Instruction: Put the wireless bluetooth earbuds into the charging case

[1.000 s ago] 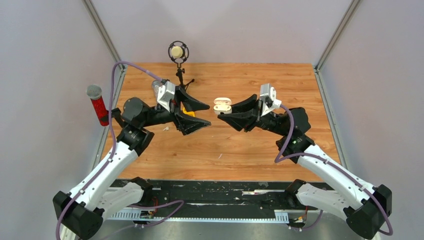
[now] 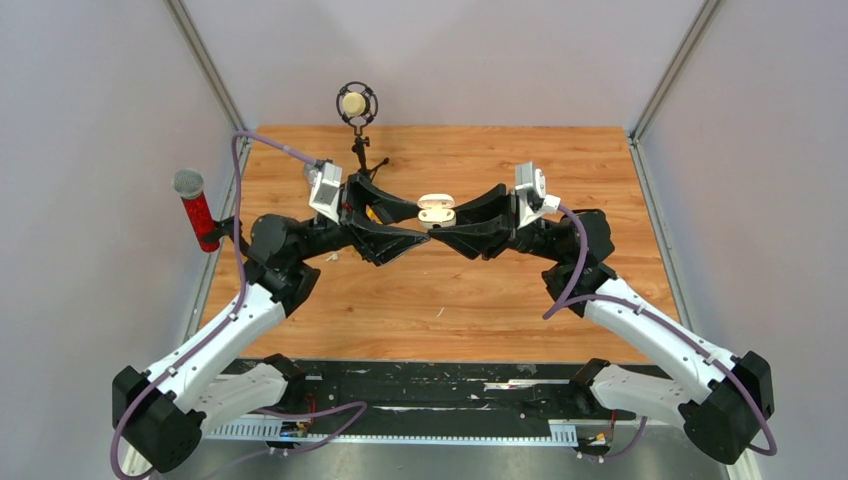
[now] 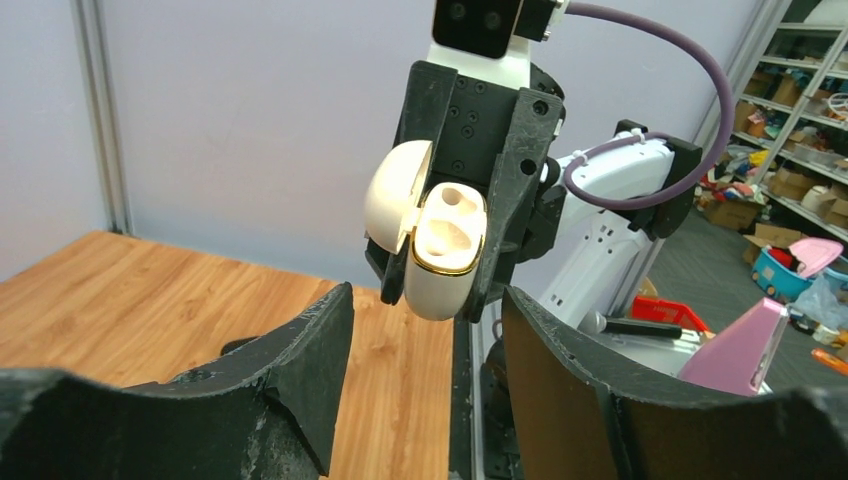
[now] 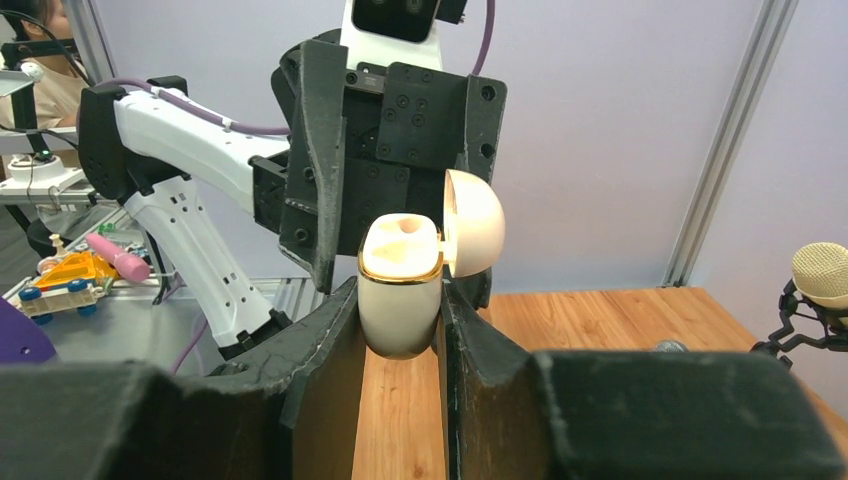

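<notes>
An open white charging case [image 2: 437, 216] with a gold rim hangs above the table between the two arms. My right gripper is shut on its body, and the case stands upright between the fingers. Its raised lid [image 4: 474, 224] tilts to one side. Hollows [image 3: 450, 235] show in the top of the case, and no earbud can be made out in them. My left gripper is open; its fingertips lie to either side of the case's lower body in the left wrist view, and contact cannot be told.
A microphone on a stand [image 2: 357, 105] stands at the back, and a red microphone [image 2: 200, 212] is at the left side. A small white piece [image 2: 332, 257] lies on the table [image 2: 480, 320] near the left gripper. The front and right of the tabletop are clear.
My left gripper's fingers have come closer together, and it has moved right toward the case. The right gripper has shifted slightly left with the case, so the gap between the grippers has closed.
</notes>
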